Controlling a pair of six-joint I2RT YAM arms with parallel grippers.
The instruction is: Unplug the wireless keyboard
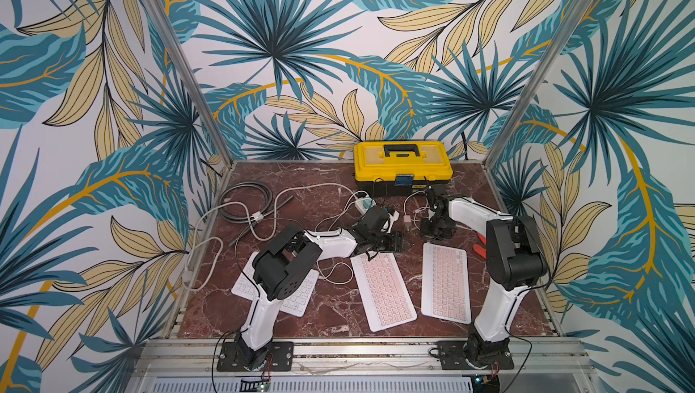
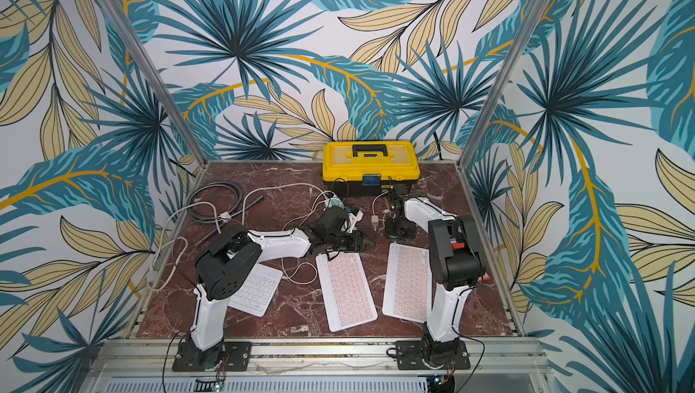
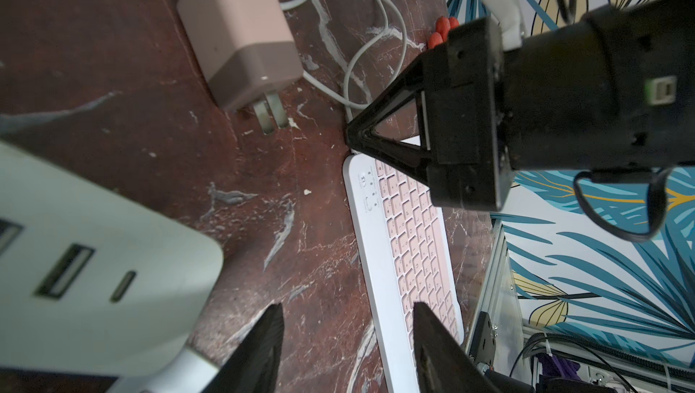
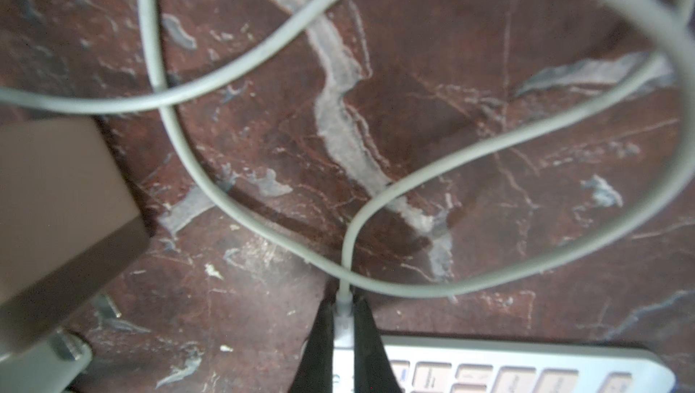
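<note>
The right pink-keyed keyboard (image 1: 447, 284) has a white cable plug (image 4: 344, 331) at its far end. My right gripper is shut right at that plug; the right wrist view shows the plug between or just under the fingertips, and I cannot tell whether it is gripped. The cable (image 4: 506, 139) loops over the table beyond. My left gripper stands open over bare table near the white power strip (image 3: 108, 262), with nothing between its fingers. Another pink-keyed keyboard (image 1: 383, 291) lies front centre.
A pink charger (image 3: 239, 45) lies between the strip and the right gripper. A white keyboard (image 2: 255, 288) is at front left. A yellow toolbox (image 1: 401, 161) stands at the back, coiled cables (image 2: 213, 197) at left, red-handled tool (image 1: 479, 250) at right.
</note>
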